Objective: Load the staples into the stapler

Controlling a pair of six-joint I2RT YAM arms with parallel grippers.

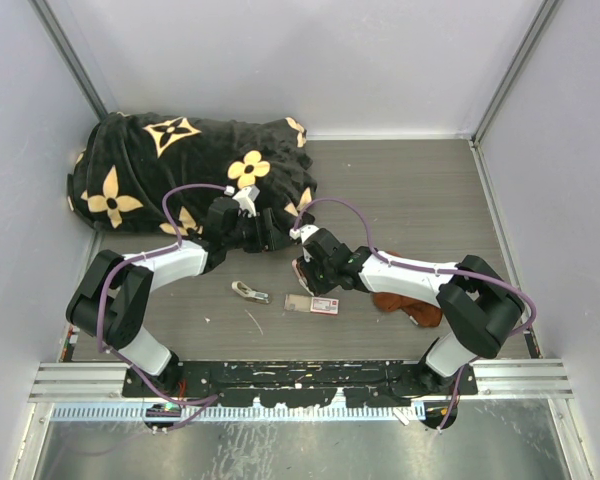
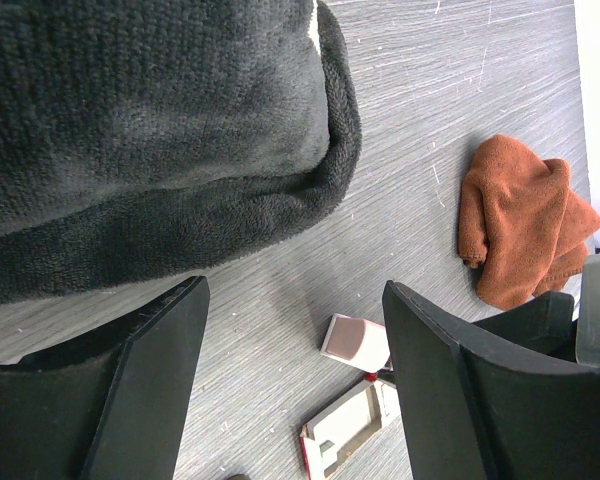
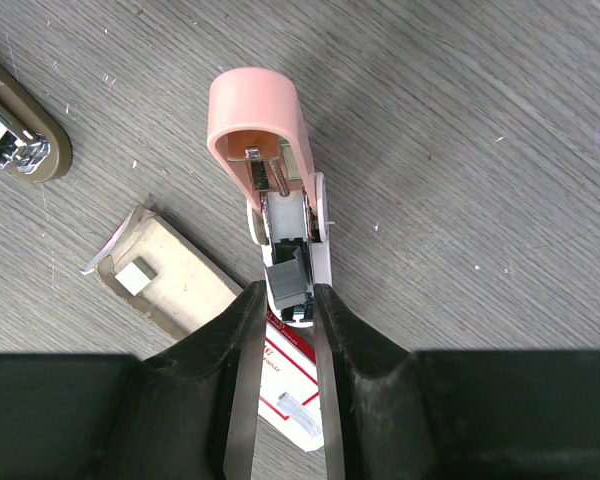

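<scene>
In the right wrist view the pink stapler (image 3: pixel 255 105) stands with its cover raised and its white channel bared. A small grey block of staples (image 3: pixel 287 283) sits at the channel's near end, slightly askew; whether it is seated cannot be told. My right gripper has its fingertips on either side of that block, with slim gaps showing, so it is part open and not clamped. My left gripper hangs open and empty by the dark blanket, away from the stapler (image 2: pixel 357 342).
An open staple box (image 3: pixel 195 285) lies beside the stapler, with a small staple piece (image 3: pixel 135 275) in it. A brown stapler (image 1: pixel 250 292) rests to the left. A rust-coloured cloth (image 1: pixel 408 305) lies under the right arm; the patterned blanket (image 1: pixel 180 140) fills the back left.
</scene>
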